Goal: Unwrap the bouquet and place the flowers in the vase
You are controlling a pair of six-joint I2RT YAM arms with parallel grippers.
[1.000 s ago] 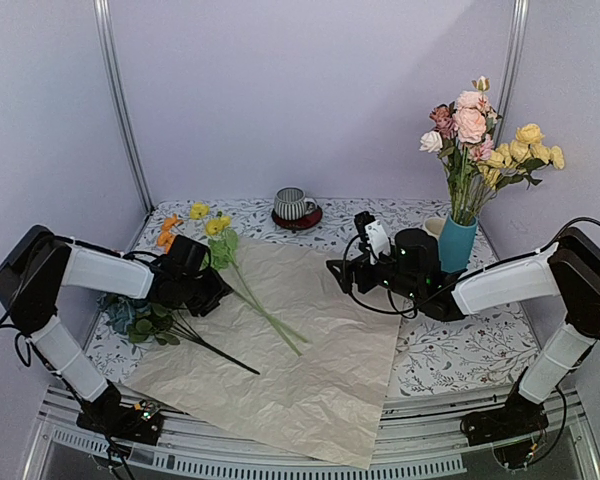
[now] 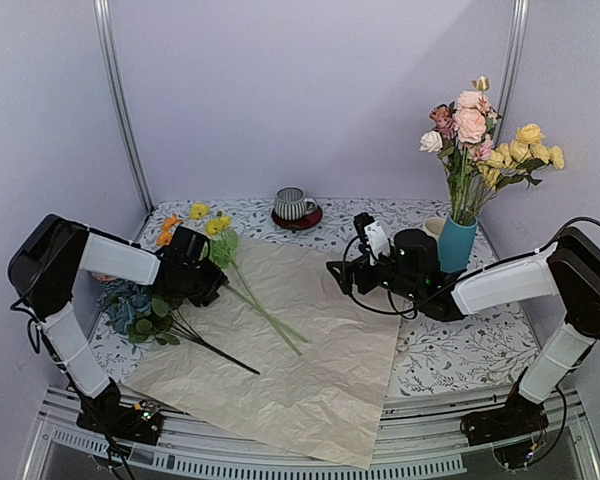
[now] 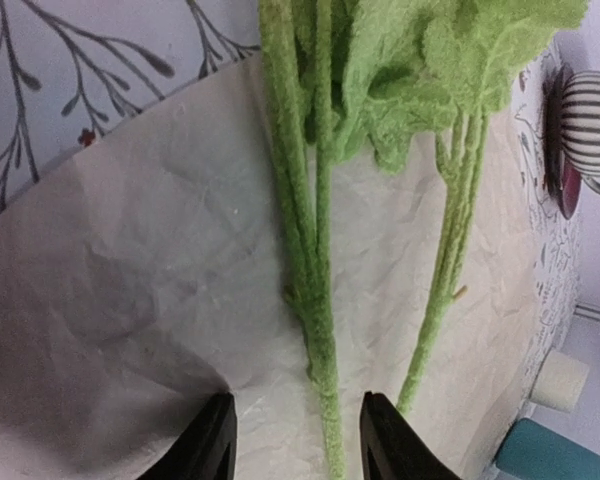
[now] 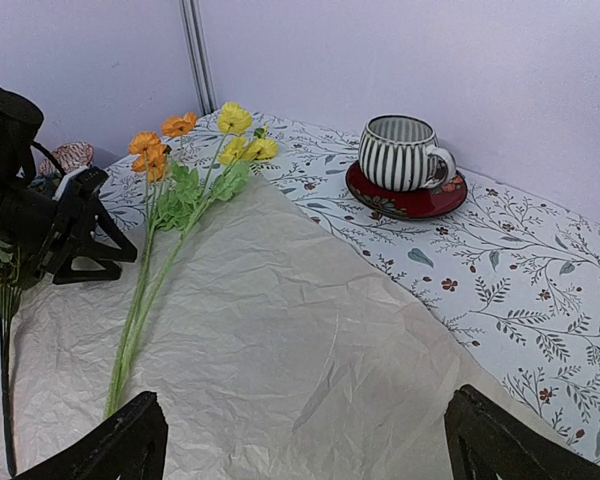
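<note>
Orange flowers point(image 4: 149, 155) and yellow flowers point(image 4: 234, 120) lie at the edge of beige paper in the right wrist view, their green stems crossing the sheet toward the front. In the left wrist view, my left gripper is partly open low over the paper, with a green stem point(image 3: 322, 360) running between its fingers, not clamped. A second stem point(image 3: 420, 350) passes to the right, outside the fingers. My right gripper point(image 2: 342, 275) hangs open and empty above the paper's right side. The blue vase point(image 2: 457, 245) at the right holds pink, white and yellow flowers point(image 2: 470, 125).
Blue flowers point(image 2: 127, 305) with dark stems lie in front of the left gripper. A striped cup point(image 2: 291, 203) on a red saucer point(image 4: 410, 203) stands at the back. Beside the vase is a white cup point(image 2: 434, 226), partly hidden. The front of the paper point(image 2: 320, 400) is clear.
My left arm has shifted slightly right and toward the back, its gripper coming closer to the stems. The right arm and the flowers look unmoved.
</note>
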